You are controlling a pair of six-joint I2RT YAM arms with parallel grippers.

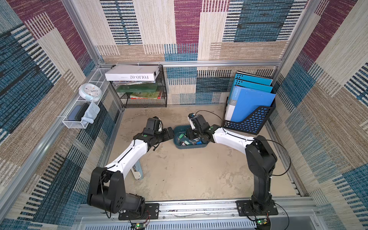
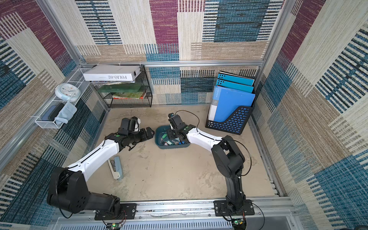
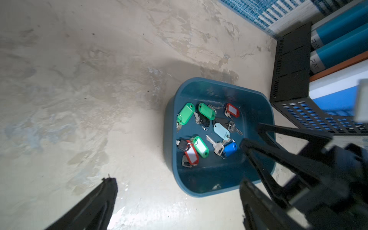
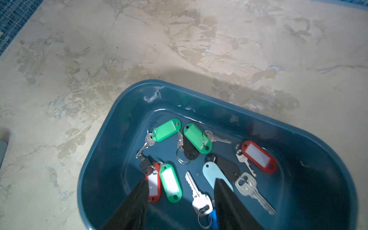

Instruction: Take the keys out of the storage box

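Observation:
The blue storage box (image 1: 190, 146) stands on the table between my arms. Inside lie several keys with coloured tags: green tags (image 4: 166, 129), two red tags (image 4: 259, 156), a light blue tag (image 4: 216, 174) and a bare key (image 4: 199, 197). My left gripper is open and empty, just left of the box and apart from it. Over the box, my right gripper is part open, with nothing held; the keys seen between its fingers lie lower, on the box floor. In the top views the right gripper hides some of the keys.
A black file holder (image 1: 245, 126) with blue folders stands at the back right. A wire shelf (image 1: 143, 101) is at the back left. A stapler-like item (image 2: 116, 167) lies beneath the left arm. The table front is free.

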